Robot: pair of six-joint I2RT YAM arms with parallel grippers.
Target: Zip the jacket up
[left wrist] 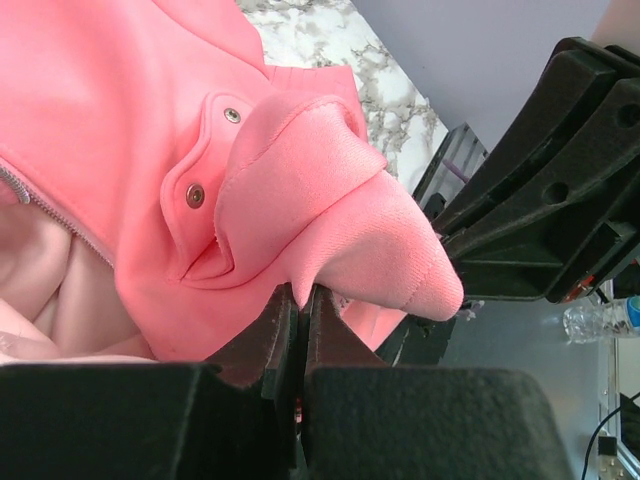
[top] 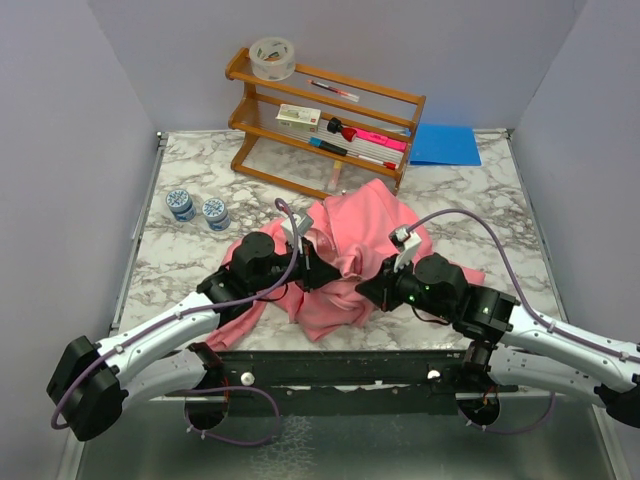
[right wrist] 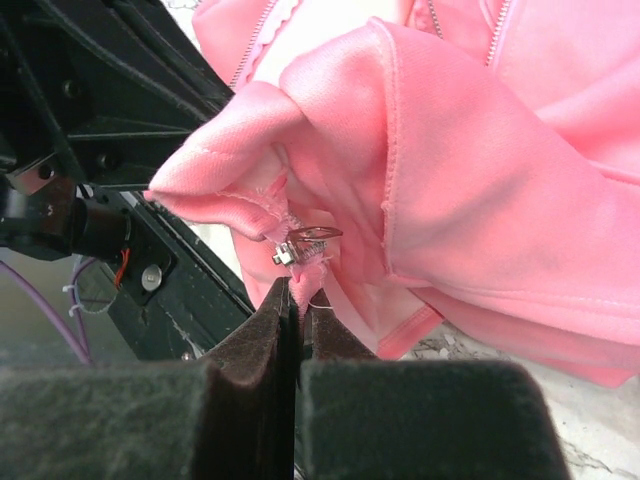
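Note:
The pink jacket point(top: 360, 220) lies bunched on the marble table, raised between both grippers. My left gripper is shut on a fold of pink fabric; snaps and an open zipper point(left wrist: 60, 225) show beside it. My right gripper is shut at the frayed pink edge just below a silver zipper pull point(right wrist: 310, 240), with a thin bit of fabric at its fingertips. Further zipper teeth point(right wrist: 495, 35) show at the top of the right wrist view.
A wooden rack point(top: 320, 85) with stationery stands at the back, beside a blue folder point(top: 445, 145). Two jars point(top: 180, 205) sit at left. The table's front edge is just below the jacket.

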